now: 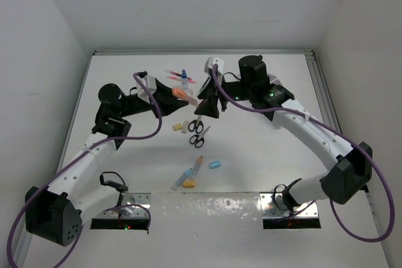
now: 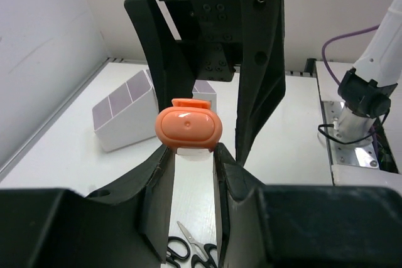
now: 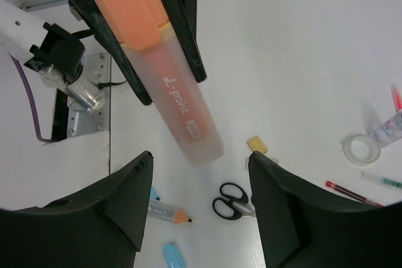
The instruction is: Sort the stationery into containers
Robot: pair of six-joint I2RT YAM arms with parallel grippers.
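An orange marker [image 2: 188, 127] with a translucent barrel, printed "L-point" [image 3: 179, 105], is held up in mid-air by my left gripper, its fingers closed around it. My right gripper faces the barrel's free end, fingers apart with nothing gripped; in the top view it is just right of the marker. Scissors [image 3: 229, 208], a yellow eraser [image 3: 257, 144], tape [image 3: 358, 150], pens [image 3: 345, 192] and a blue piece [image 3: 173, 255] lie on the table.
A white compartment container [image 2: 125, 111] stands at the right rear, partly hidden by the right arm in the top view. A bottle [image 3: 389, 127] stands near the tape. The table's front edge is below the loose items.
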